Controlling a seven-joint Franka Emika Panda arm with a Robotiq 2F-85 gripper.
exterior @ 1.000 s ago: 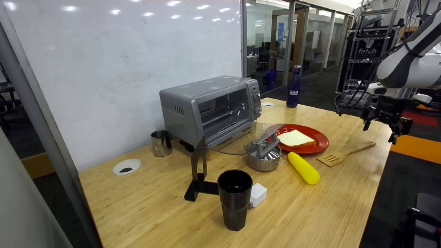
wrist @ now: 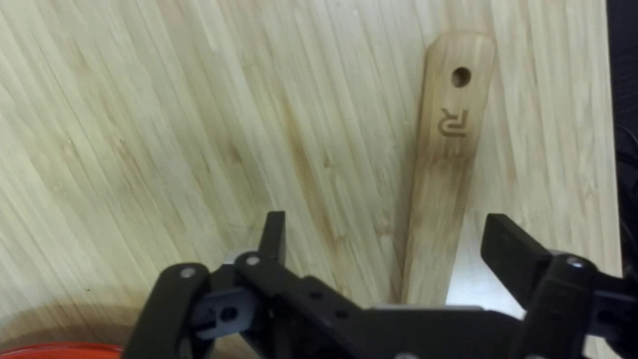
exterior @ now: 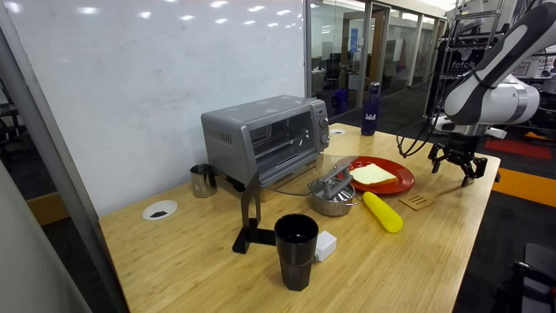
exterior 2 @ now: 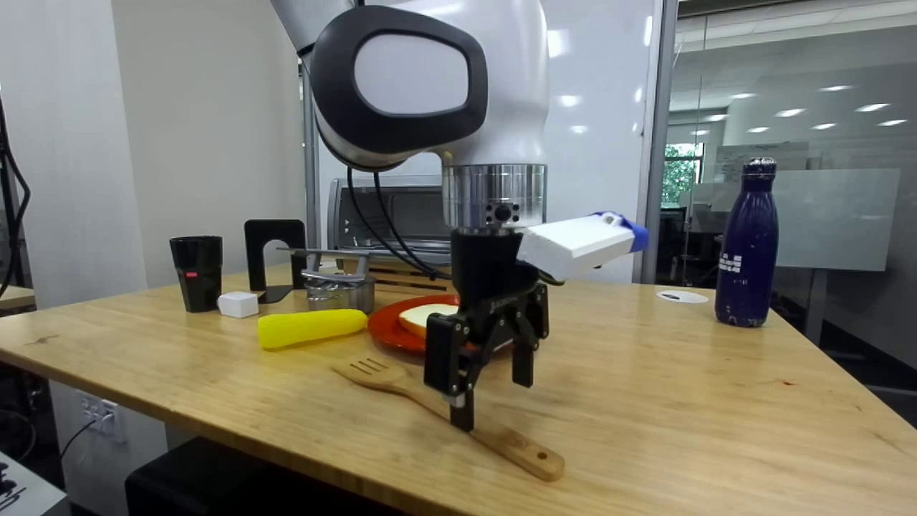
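A wooden spatula [exterior: 419, 200] lies flat on the table, its slotted head [exterior 2: 371, 371] toward the yellow object and its holed handle end [wrist: 457, 89] toward the near edge. Over the handle stands my gripper, open, with nothing held. In the wrist view the handle passes between the two fingers, closer to the right one [wrist: 508, 257] than to the left. One fingertip [exterior 2: 462, 417] reaches low beside the handle in the second exterior view; whether it touches the table I cannot tell. The gripper's body covers the middle of the handle in the wrist view.
Behind the spatula is a red plate [exterior: 406, 183] with a bread slice [exterior: 373, 175]. A yellow object [exterior: 383, 212], a lidded pot [exterior: 333, 201] and an open toaster oven [exterior: 260, 135] stand farther left. Near the back is a blue bottle [exterior 2: 746, 249]. Right of the gripper lies bare table.
My arm has moved left and the gripper has come down from beyond the table edge to the spatula's handle. The spatula and other objects have not moved.
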